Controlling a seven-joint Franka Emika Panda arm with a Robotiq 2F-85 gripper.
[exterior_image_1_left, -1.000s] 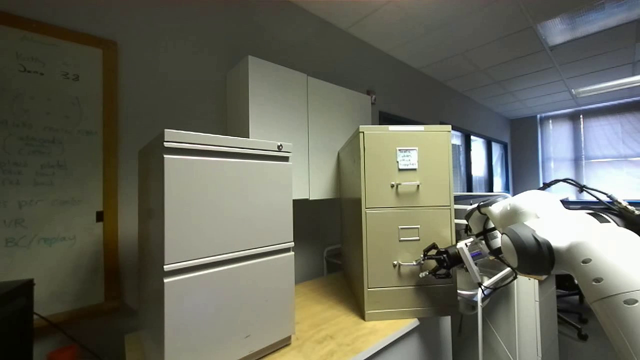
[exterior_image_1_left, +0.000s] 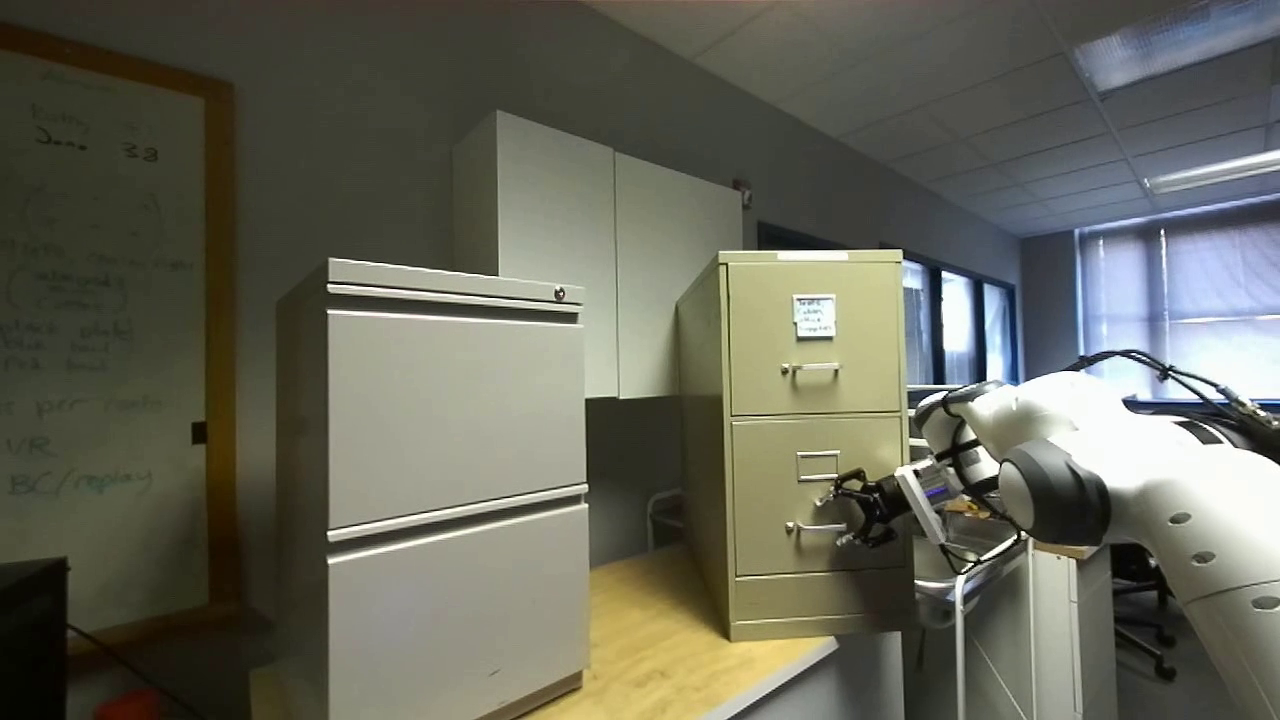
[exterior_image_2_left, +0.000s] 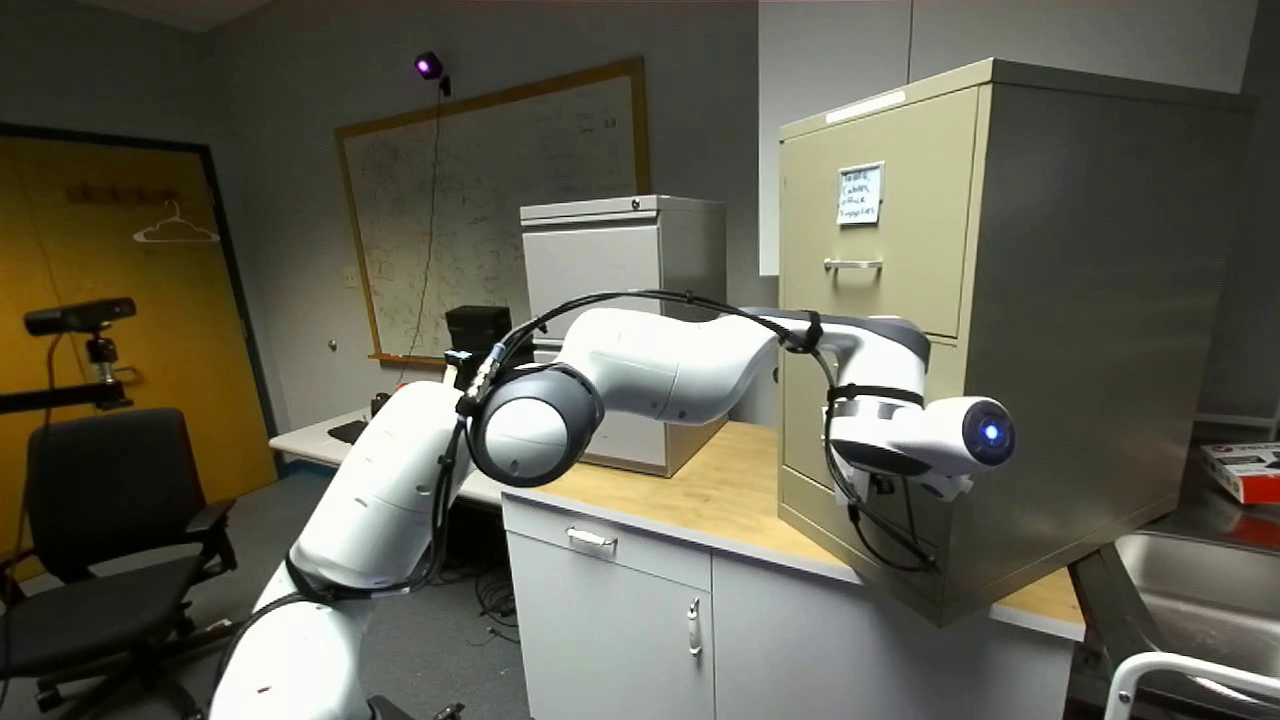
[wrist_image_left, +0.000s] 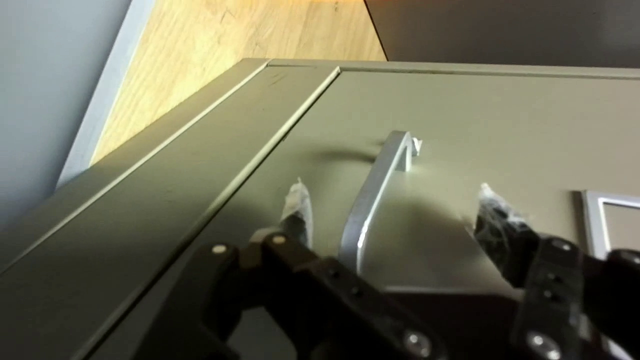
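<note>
A beige two-drawer filing cabinet (exterior_image_1_left: 768, 432) stands on the wooden counter, both drawers closed flush. Across its lower drawer runs a silver bar handle (wrist_image_left: 373, 189). My gripper faces that drawer with its fingers apart, one on each side of the handle. In the wrist view a gap shows between the bar and each whitish fingertip, and nothing is held. Seen in exterior view 1, the gripper (exterior_image_1_left: 830, 517) is at the handle's right part. The arm hides the lower drawer's handle in exterior view 2.
A grey filing cabinet (exterior_image_1_left: 456, 420) stands to the left, with bare wooden counter (exterior_image_1_left: 654, 612) between the two. The label frame (wrist_image_left: 591, 225) sits above the lower handle. A metal sink (exterior_image_2_left: 1200, 588) lies beside the beige cabinet.
My gripper has moved slightly left and up in exterior view 1, closer to the cabinet's front, and its fingers now stand farther apart. The drawers have not moved.
</note>
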